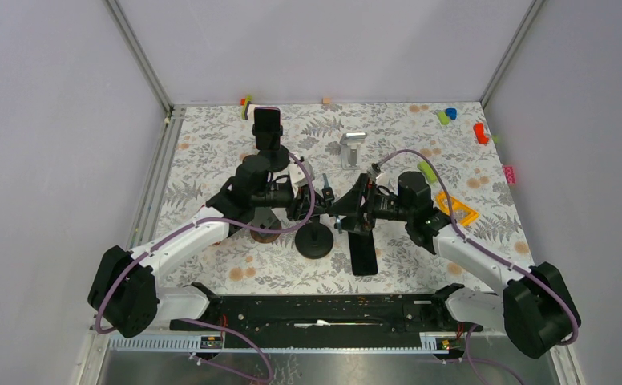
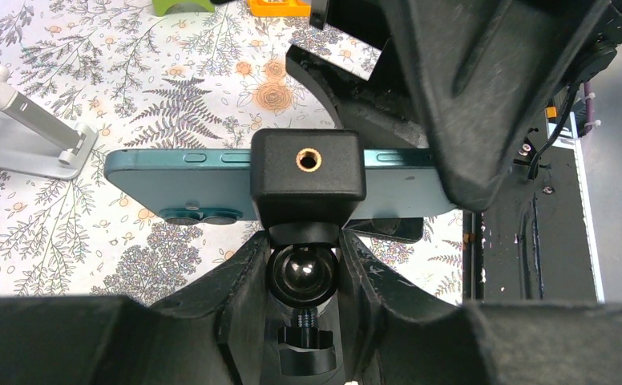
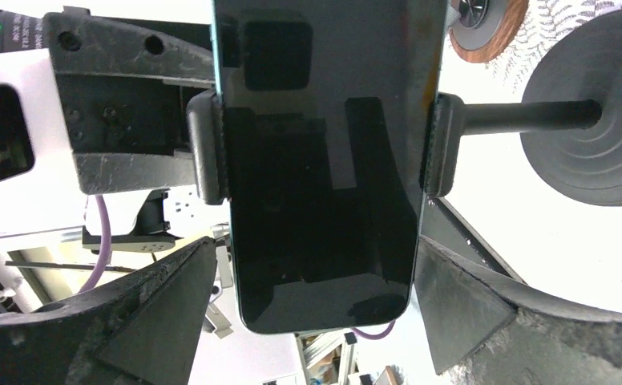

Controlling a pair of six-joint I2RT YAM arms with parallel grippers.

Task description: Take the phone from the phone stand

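A teal-edged phone [image 2: 183,160] stands on edge in the black clamp [image 2: 308,180] of a phone stand, its dark screen [image 3: 324,241] facing the right wrist camera. Just below the clamp, my left gripper is shut on the stand's neck at the ball joint [image 2: 301,273]. The stand's round black base [image 1: 314,241] rests on the table. My right gripper is part open around one end of the phone, one finger [image 3: 456,297] close to the right edge and a gap showing on the left. Whether either finger touches the phone cannot be told.
Another phone [image 1: 363,255] lies flat on the table near the front. At the back left a phone [image 1: 268,128] sits on a second stand. A light grey stand [image 1: 353,148] is behind the grippers. An orange tray [image 1: 458,210] lies to the right.
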